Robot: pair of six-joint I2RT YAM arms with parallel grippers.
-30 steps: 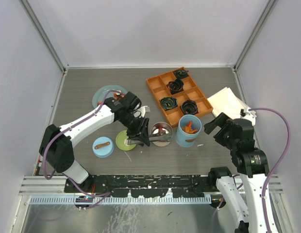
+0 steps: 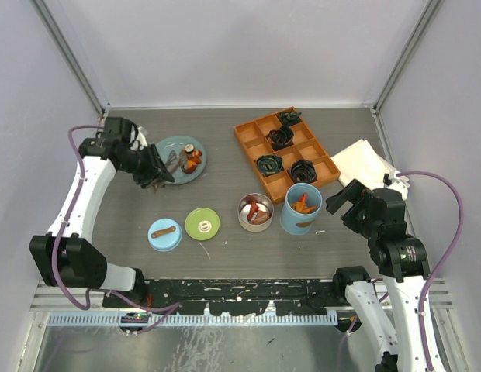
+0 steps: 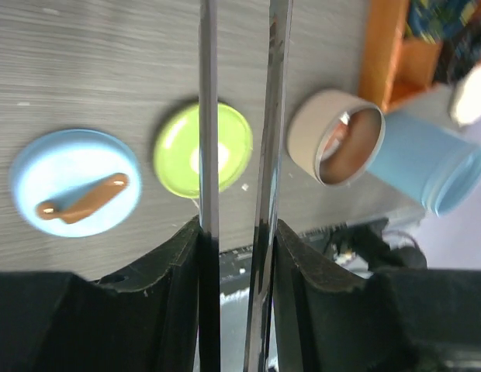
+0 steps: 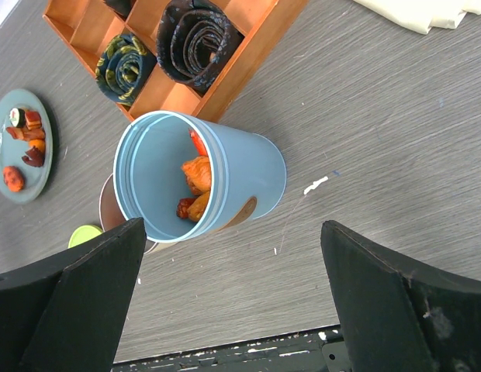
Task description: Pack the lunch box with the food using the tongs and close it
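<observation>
My left gripper (image 2: 161, 174) hangs over the lower left part of the grey plate (image 2: 181, 147) of food at the back left; whether it holds anything is unclear. In its wrist view the two long metal fingers (image 3: 271, 178) stand slightly apart. A steel bowl (image 2: 255, 211) with food, a green lid (image 2: 202, 224) and a blue lid (image 2: 164, 239) lie across the front. The blue container (image 2: 296, 219) holds orange and red pieces. My right gripper stands open beside it, nothing between its fingers.
An orange divided tray (image 2: 318, 167) with dark coiled items stands at the back right, beside cream cloths (image 2: 357, 163). Bare table lies at the front right.
My left gripper has swung from over the bowl and green lid leftward and back to the grey plate. The right arm has not moved.
</observation>
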